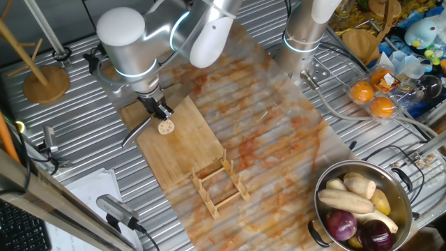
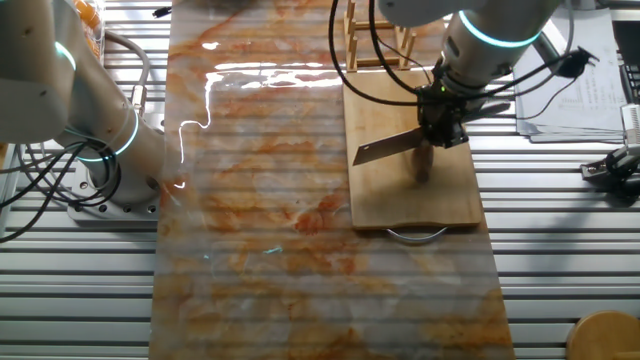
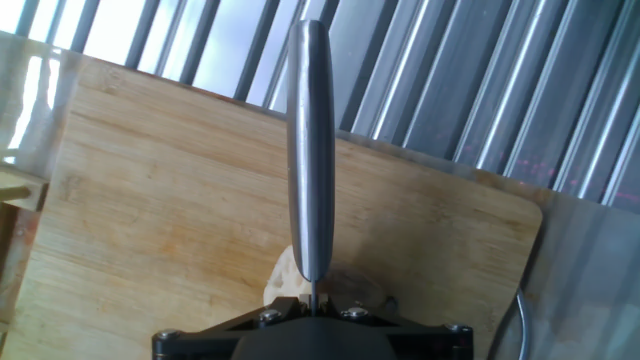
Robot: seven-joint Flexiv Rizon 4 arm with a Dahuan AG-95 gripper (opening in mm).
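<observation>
A knife with a grey metal handle and a broad blade is gripped by my gripper, whose fingers are closed on the blade close to the handle. The blade stands edge-on in the wrist view. Beneath the gripper, a piece of lotus root with a pale, holed cut face lies on the wooden cutting board. From the other side its brown body shows next to the blade. Whether the edge touches the root cannot be made out.
A small wooden rack adjoins one end of the board. On the right stands a metal pot holding several vegetables. The base of my own arm rises beyond the marbled mat, which is mostly clear. Loose cables hang around my wrist.
</observation>
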